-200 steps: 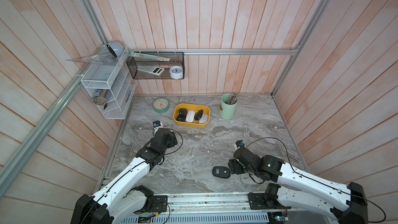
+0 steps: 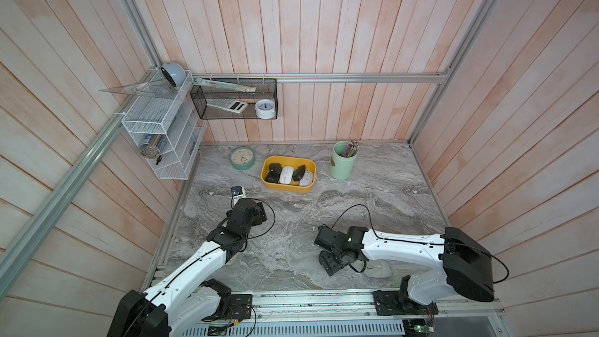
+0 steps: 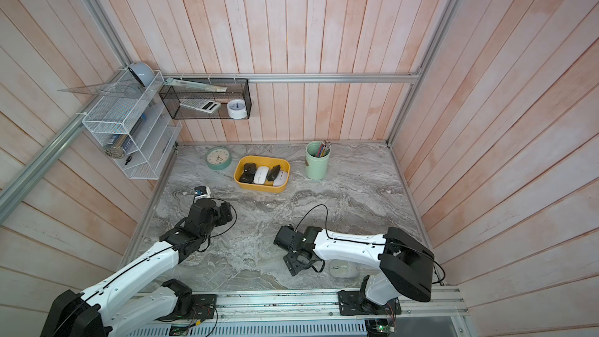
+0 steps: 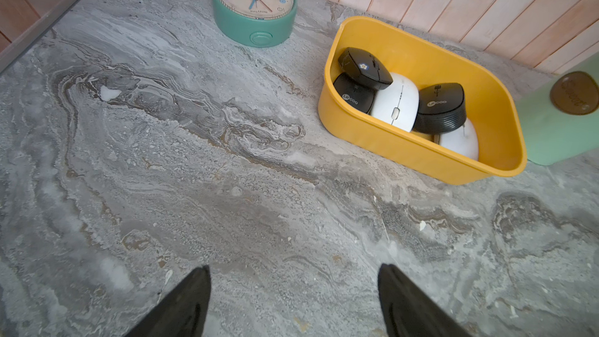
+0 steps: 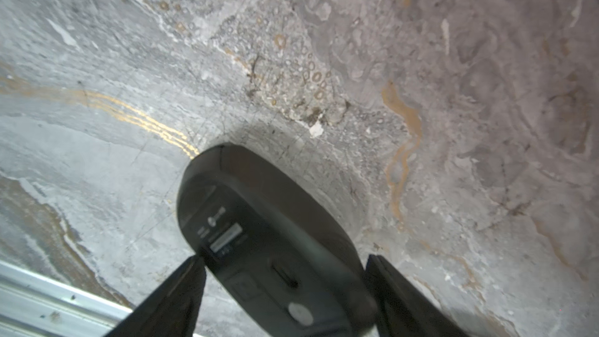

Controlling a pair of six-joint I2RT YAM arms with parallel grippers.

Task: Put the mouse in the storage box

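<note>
A dark mouse (image 5: 271,231) lies underside up on the marble table in the right wrist view, between the fingers of my open right gripper. The top views hide it under that arm (image 2: 337,252). The storage box (image 4: 418,149), a yellow tray, stands at the back center holding several black and white mice (image 4: 393,100). My left gripper hangs over bare table, left and in front of the box, its blurred fingers apart with nothing visible between them.
A green clock (image 2: 242,158) is left of the box, a pen cup (image 2: 342,165) right of it. A pale object (image 2: 377,268) lies beside the right arm. Wire shelves (image 2: 156,131) hang at left. The middle table is clear.
My right gripper has moved left and down over the dark mouse, which it now covers in the top left view. The left arm has shifted slightly.
</note>
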